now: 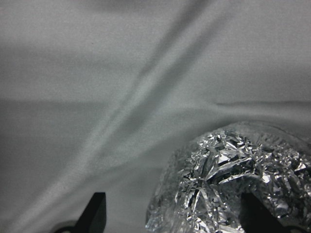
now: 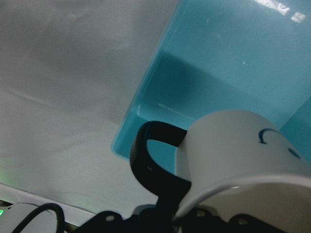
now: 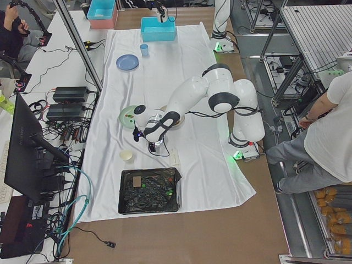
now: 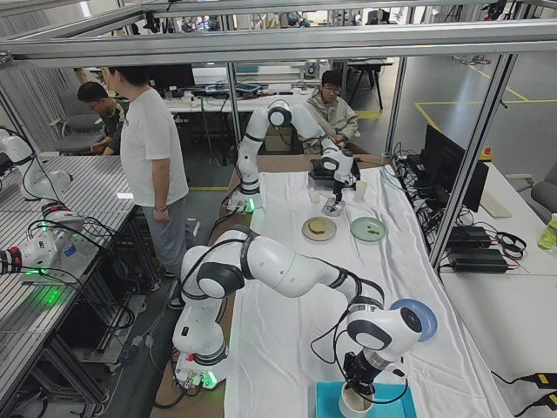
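A crumpled silver foil item (image 1: 218,184) lies on the white cloth under my left gripper, whose fingers stand wide apart with nothing held; in the camera left view the arm partly hides it. At the blue bin (image 4: 392,396), my right gripper (image 4: 361,374) is shut on a white mug (image 2: 238,145) with a black handle (image 2: 146,160) and a dark printed face. The mug is over the bin in the right wrist view; whether it touches the floor of the bin I cannot tell.
A green plate (image 4: 367,228), a beige plate (image 4: 318,229) with food, a blue plate (image 3: 127,62), a small blue cup (image 3: 144,49), a pale cup (image 3: 126,155) and a black tray (image 3: 149,191) are on the cloth. A person (image 3: 324,126) stands beside the table.
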